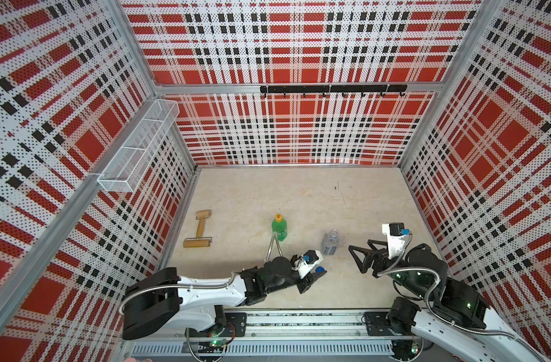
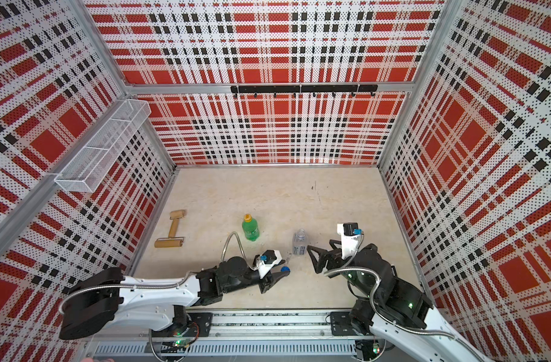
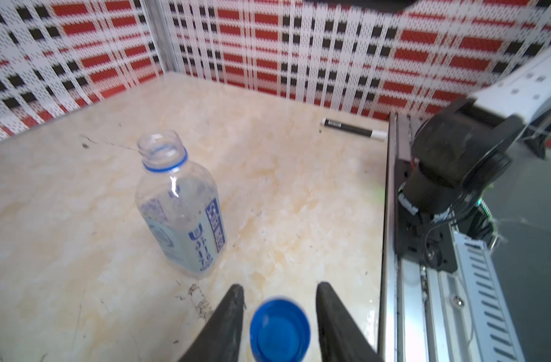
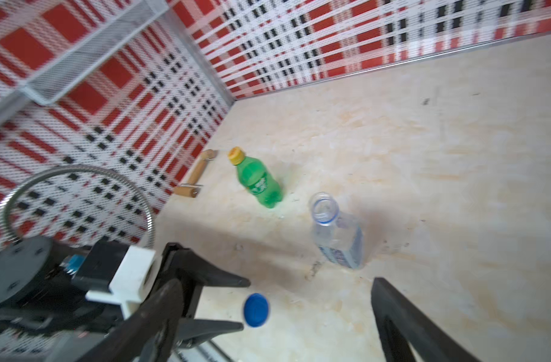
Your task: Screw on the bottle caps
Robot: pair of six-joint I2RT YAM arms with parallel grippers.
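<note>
My left gripper is shut on a blue bottle cap (image 3: 279, 331), which sits between its two fingertips above the table. In the right wrist view the same cap (image 4: 255, 310) shows at the ends of the left fingers (image 4: 218, 274). A clear bottle (image 3: 182, 211) with an uncapped neck stands upright beyond the cap, apart from both grippers. My right gripper (image 1: 358, 259) is open and empty, just right of the clear bottle (image 1: 330, 242) in the top left view. A green bottle (image 1: 279, 227) wearing a yellow cap (image 1: 279, 217) stands farther left.
A wooden tool (image 1: 199, 229) lies at the table's left side. One dark marker (image 3: 354, 128) rests near the front rail (image 3: 391, 241). A wire basket (image 1: 140, 147) hangs on the left wall. The back of the table is free.
</note>
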